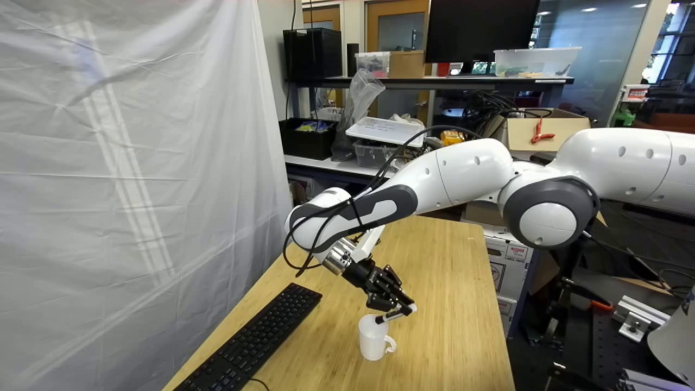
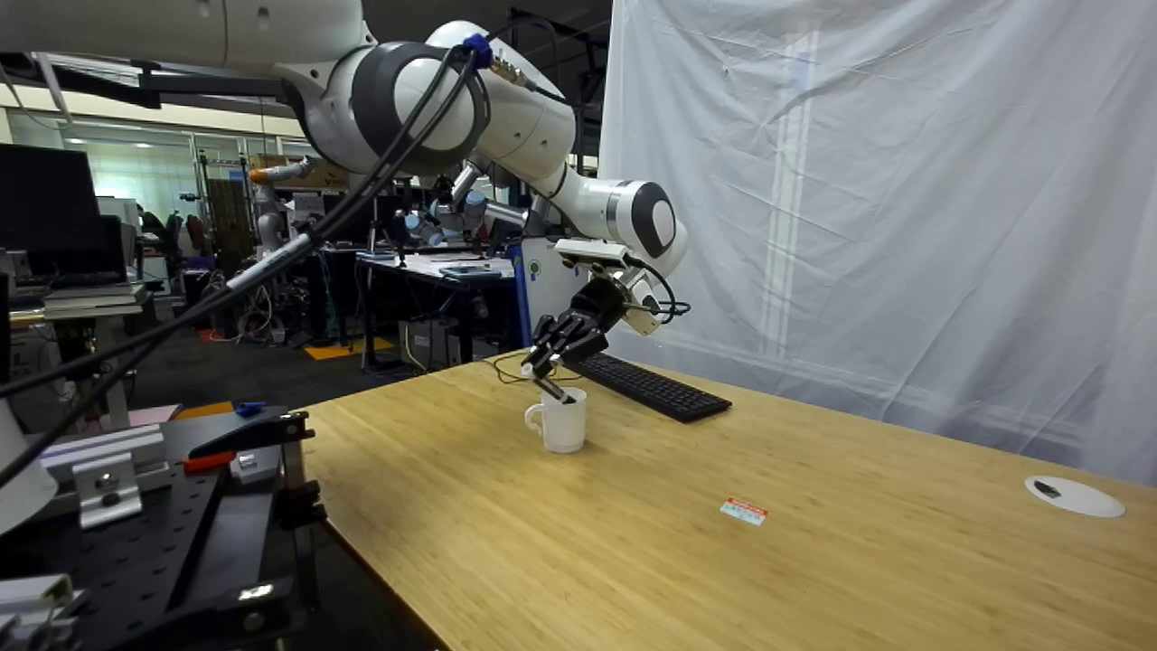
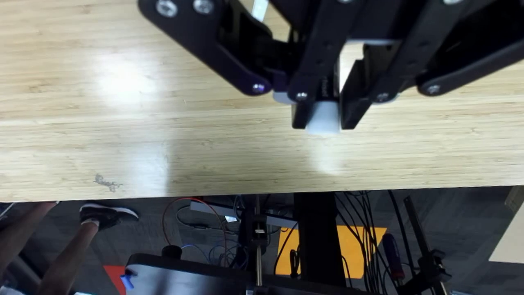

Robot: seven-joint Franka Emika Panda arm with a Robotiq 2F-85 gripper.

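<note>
A white mug (image 1: 373, 342) stands upright on the wooden table, its handle towards the right in exterior view 1. My gripper (image 1: 405, 309) is tilted just above it, shut on a marker with a white body (image 1: 395, 315) and a black end. That black end points down at the mug's mouth and seems to reach just inside the rim; exterior view 2 shows it over the mug (image 2: 563, 430) too. In the wrist view, the marker's pale end (image 3: 324, 122) sticks out between the fingertips. Only a sliver of the mug is visible there, between the gripper's parts.
A black keyboard (image 1: 254, 342) lies beside the mug, near the white curtain (image 2: 868, 217). A small red-and-white label (image 2: 744, 511) and a round white disc (image 2: 1074, 497) lie on the table (image 2: 607, 542). Much of the tabletop is bare.
</note>
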